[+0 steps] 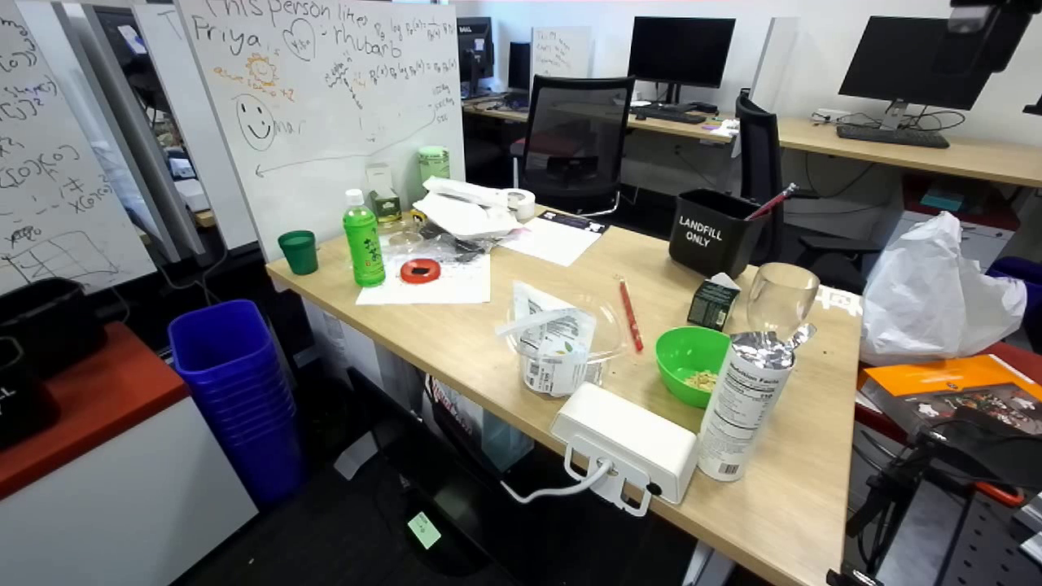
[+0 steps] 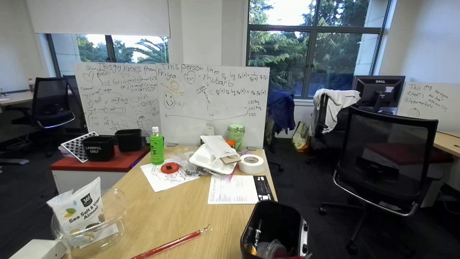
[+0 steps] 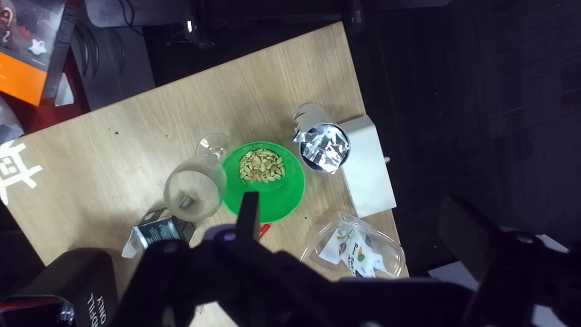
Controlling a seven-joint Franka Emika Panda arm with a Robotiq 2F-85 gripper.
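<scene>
My gripper stands open in the wrist view, its dark fingers wide apart and nothing between them. It hangs high over the table; in exterior view 1 only a dark part of the arm shows at the top right corner. Below it, a green bowl holds a small heap of pale seeds or nuts. A tall foil-topped canister stands upright by the bowl. On the bowl's other side is a clear stemmed glass. The clear plastic container has a white snack bag in it.
A white box sits at the table edge against the canister. Beside the glass is a small dark carton. The black landfill bin, a red pencil, a green bottle and a dark green cup stand or lie farther along.
</scene>
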